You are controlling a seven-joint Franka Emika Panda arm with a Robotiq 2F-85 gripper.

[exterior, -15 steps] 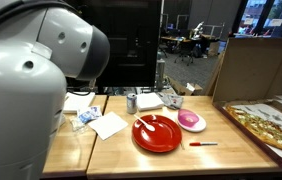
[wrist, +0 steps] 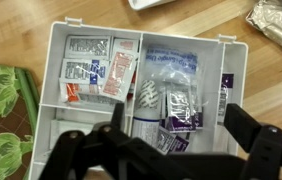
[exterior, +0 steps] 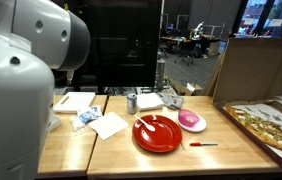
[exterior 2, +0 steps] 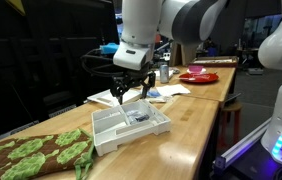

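In the wrist view, a white divided box [wrist: 53,98] lies below my gripper, which is open with nothing between its fingers. Its left compartment holds small printed packets [wrist: 86,70] and a white item [wrist: 71,128]. On the right side are a clear packet [wrist: 169,65], dark-labelled packets [wrist: 183,108] and an upright-lying item with a speckled grey end [wrist: 148,98]. From exterior view 2, the gripper [exterior 2: 132,86] hangs just over the box [exterior 2: 109,124]. Exterior view 1 shows only the white arm, its gripper out of frame.
A green patterned cloth or bag [exterior 2: 41,155] lies beside the box. Elsewhere on the table are a red plate [exterior: 157,133], a pink bowl [exterior: 188,117], a can [exterior: 132,103], a red marker pen [exterior: 203,144] and a pizza box [exterior: 271,125]. Bare wood shows at the front.
In exterior view 1, the arm has shifted left over the last second, uncovering a little more of the background. The tableware stays where it was.
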